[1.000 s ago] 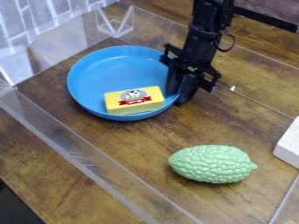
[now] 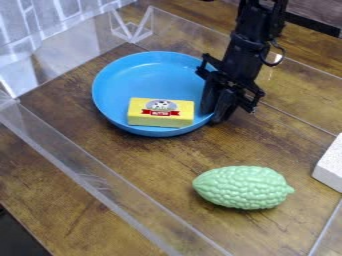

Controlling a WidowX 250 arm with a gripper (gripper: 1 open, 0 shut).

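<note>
A blue bowl [image 2: 134, 78] sits at the upper left with a yellow butter box [image 2: 160, 111] inside, near its front. My black gripper [image 2: 217, 100] is low at the bowl's right rim, reaching down from the top. Its fingertips are dark and overlap the rim, so what lies between them cannot be made out.
A green bumpy melon-like object [image 2: 243, 187] lies at the front right. A white block [image 2: 329, 160] sits at the right edge. Clear plastic edges cross the left side. The wooden surface [image 2: 80, 180] at the lower left is free.
Over the last second the bowl and butter box have shifted slightly rightward, along with my gripper at the rim. The melon-like object has not visibly moved.
</note>
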